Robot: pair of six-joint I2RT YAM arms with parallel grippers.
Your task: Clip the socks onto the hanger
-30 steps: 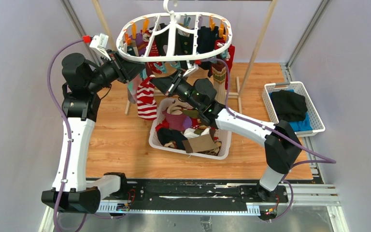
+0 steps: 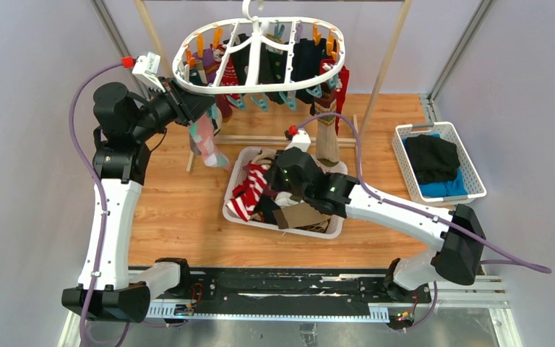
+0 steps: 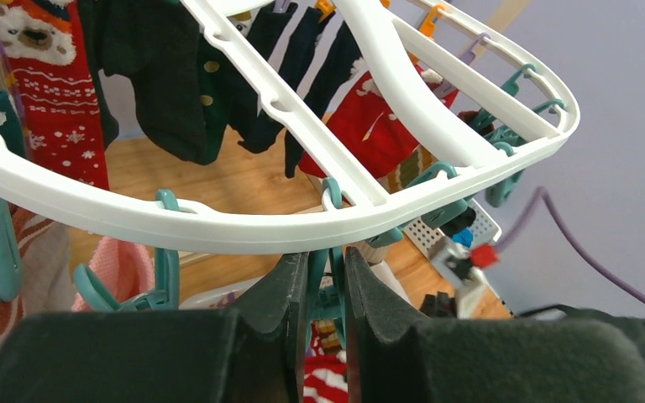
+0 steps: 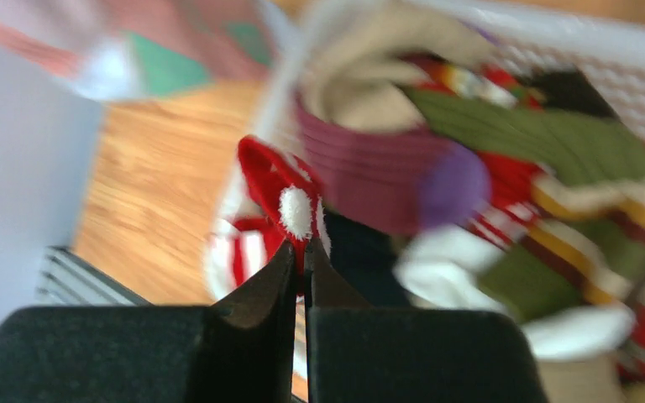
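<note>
The white hanger [image 2: 259, 89] carries clips and hanging socks. My left gripper is shut on a teal clip [image 3: 330, 300] at the hanger's front rim. My right gripper is low over the sock basket, shut on a red-and-white striped sock [image 2: 248, 194], whose top [image 4: 273, 180] shows at the fingertips in the right wrist view. A pale pink patterned sock [image 2: 206, 139] hangs below the hanger at left.
The white basket [image 2: 231, 214] below holds several loose socks. A second basket [image 2: 478, 194] with dark and blue cloth stands at right. Wooden stand poles [image 2: 383, 65] rise behind. Bare floor lies at front left.
My right gripper has moved down and toward the front from the hanger to the basket, the striped sock descending with it. The left arm has stayed in place.
</note>
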